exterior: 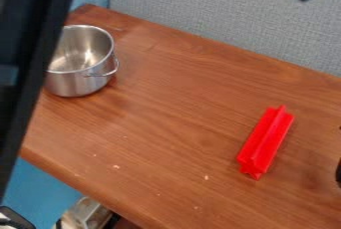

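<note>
A stainless steel pot (83,69) with a wire handle stands at the left of the wooden table (173,104), its left part hidden behind a dark arm part. A red, long ridged object (265,141) lies on the right side of the table. Dark, blurred robot parts cross the top and left of the view; I cannot make out the gripper's fingertips or their state.
A grey textured wall runs behind the table, with blue surfaces at the left. A metal fixture (86,214) is at the bottom left, by the table's edge. The middle of the table is clear.
</note>
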